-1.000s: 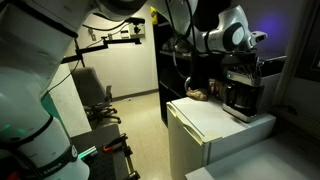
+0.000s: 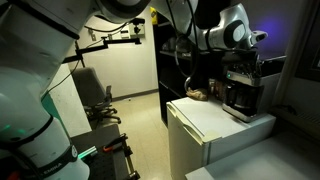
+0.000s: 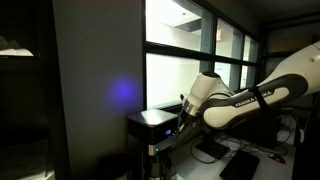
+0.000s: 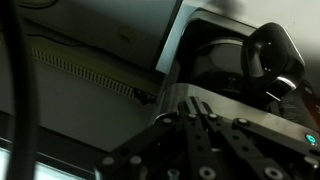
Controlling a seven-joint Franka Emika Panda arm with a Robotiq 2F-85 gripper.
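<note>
A black coffee maker [image 2: 243, 98] with a silver band stands at the back of the white counter. In the wrist view, the glossy carafe [image 4: 222, 65] and its curved black handle [image 4: 276, 52] lie beyond my fingertips. My gripper is shut, and nothing shows between its fingers. From the side, the gripper [image 2: 243, 77] appears at the top of the coffee maker, pointing down. Whether it touches the machine cannot be told. In exterior view 2 the gripper [image 3: 160, 147] is dark and hard to separate from its surroundings.
The white counter [image 2: 205, 118] has bare room in front of the machine. Brownish items [image 2: 197, 95] sit at its back left edge. An office chair [image 2: 97, 103] stands on the floor farther left. A dark cable [image 4: 18, 90] runs down the wrist view's left side.
</note>
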